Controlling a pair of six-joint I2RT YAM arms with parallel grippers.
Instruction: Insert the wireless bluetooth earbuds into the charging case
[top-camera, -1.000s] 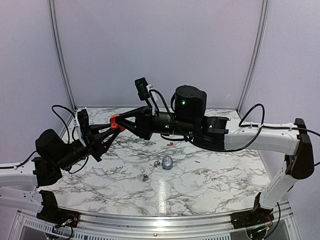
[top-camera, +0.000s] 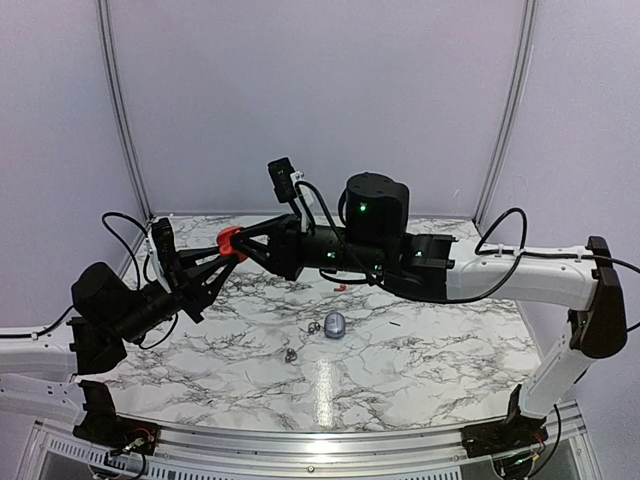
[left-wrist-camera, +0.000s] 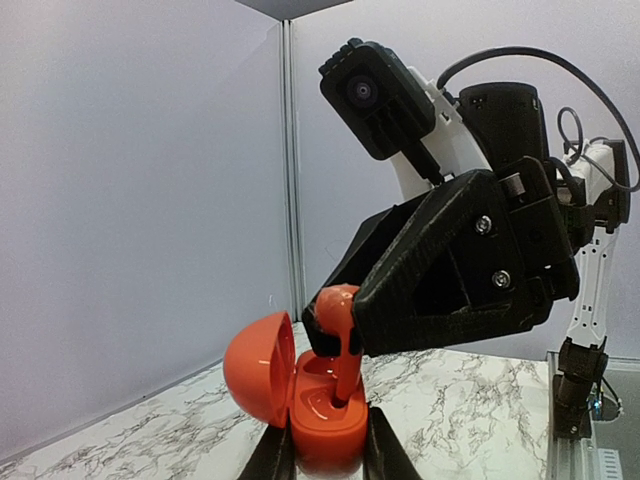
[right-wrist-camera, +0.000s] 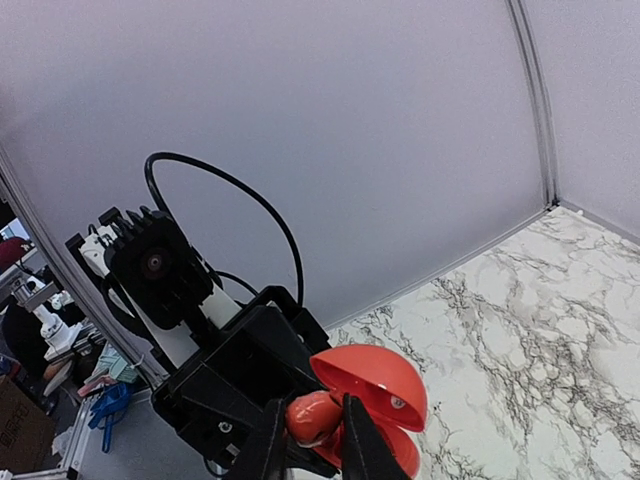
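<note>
My left gripper is shut on the orange-red charging case, whose lid stands open. An earbud of the same colour is upright at the case, its stem reaching down into the open base. My right gripper has its fingertips on either side of that earbud; whether they press on it is unclear. In the right wrist view the lid rises just beyond the earbud's rounded head. A small red piece, perhaps the other earbud, lies on the table.
A grey-silver rounded case rests on the marble table. Small silvery pieces lie near it, one beside it and another farther forward. Both arms meet above the table's left half; its front right is clear.
Over the last second the right arm has shifted very slightly left and down toward the case. The left arm and the case look almost still.
</note>
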